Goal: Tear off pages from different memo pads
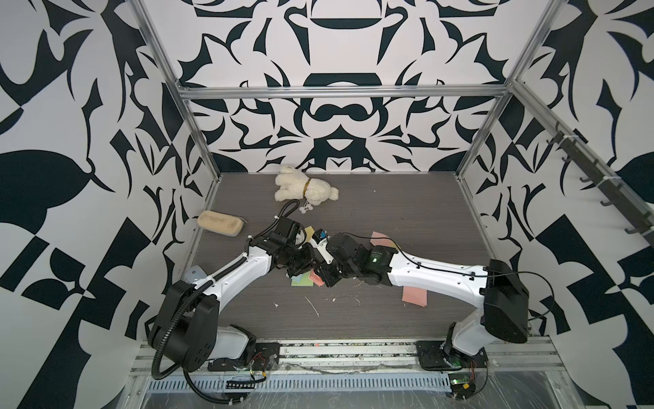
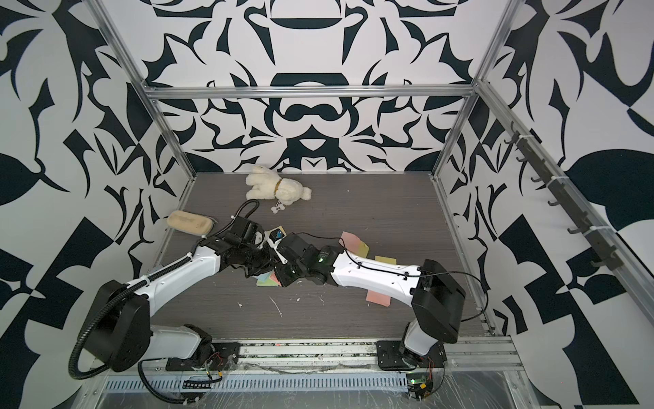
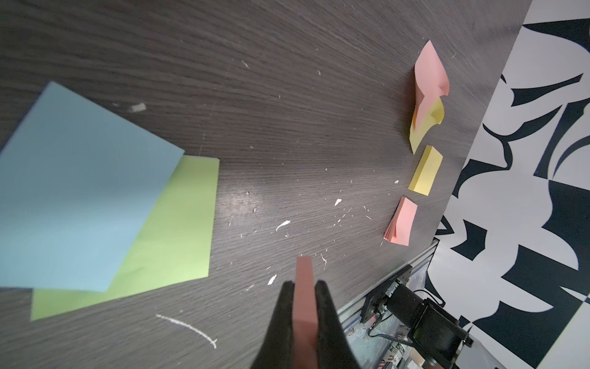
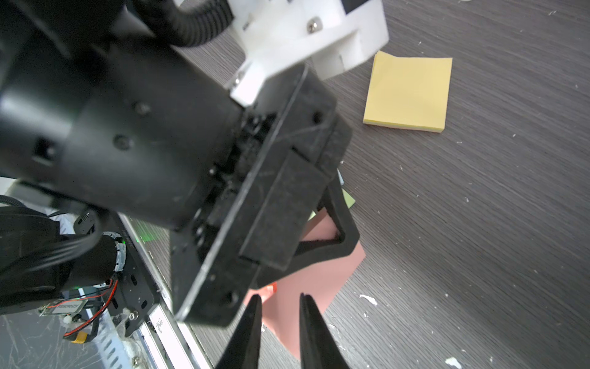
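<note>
Seen from the left wrist, my left gripper is shut on a pink paper held above the table. The same pink paper hangs from the left fingers in the right wrist view. Open and close by, my right gripper has its fingertips at the paper's lower edge; I cannot tell whether they touch it. Below the left gripper, a blue pad lies askew over a green one. A yellow pad lies flat beyond the grippers.
Toward the right lie curled pink and yellow sheets, a small yellow pad and a pink pad. A plush toy and a tan oblong object rest farther away. The back right is clear.
</note>
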